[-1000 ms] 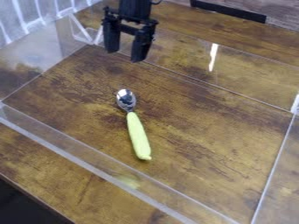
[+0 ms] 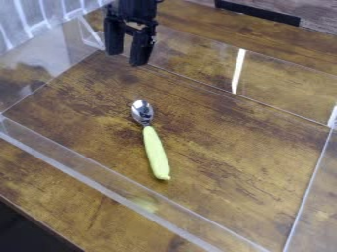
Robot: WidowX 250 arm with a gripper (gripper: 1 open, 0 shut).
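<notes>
A spoon with a shiny metal bowl and a long pale green handle (image 2: 156, 153) lies in the middle of the wooden surface, bowl toward the back. My black gripper (image 2: 128, 47) hangs at the back left, above and apart from the spoon, with its fingers open and nothing visible between them.
Clear transparent panels (image 2: 238, 70) border the wooden work area (image 2: 243, 133) on its sides. A white railed object (image 2: 33, 15) stands at the back left corner, and a dark bar (image 2: 258, 10) lies at the back. The floor around the spoon is clear.
My gripper has moved left, toward the back left, over the last second. The spoon has stayed in place.
</notes>
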